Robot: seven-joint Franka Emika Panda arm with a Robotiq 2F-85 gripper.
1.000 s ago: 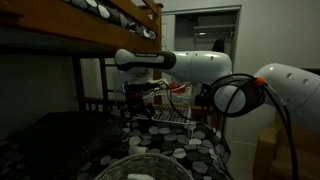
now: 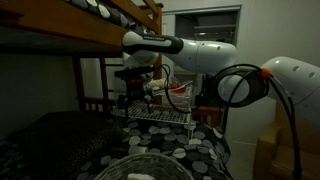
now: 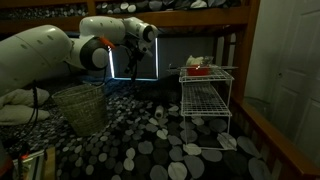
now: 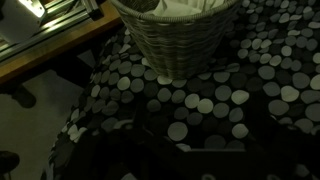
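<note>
My gripper (image 2: 132, 92) hangs in the air above the dotted bedspread, in front of the white wire rack (image 2: 160, 116) in exterior view 1. Its dark fingers frame the bottom of the wrist view; the fingers are open and nothing shows between them. A woven basket (image 4: 175, 45) with pale cloth (image 4: 185, 8) in it stands on the bed at the top of the wrist view, apart from the fingers. In exterior view 2 that basket (image 3: 82, 112) is at the left, below the arm. A small pale object (image 3: 161, 111) lies on the bedspread, too dim to identify.
A red container (image 3: 203, 72) with pale contents sits on top of the rack (image 3: 205, 100). An upper bunk (image 2: 60, 30) overhangs the bed, and a wooden rail (image 3: 265, 130) runs along its side. Open bedspread (image 3: 130, 160) lies between basket and rack.
The wrist and gripper have risen and shifted slightly to the right in exterior view 1. The basket, rack and small pale object have stayed where they were.
</note>
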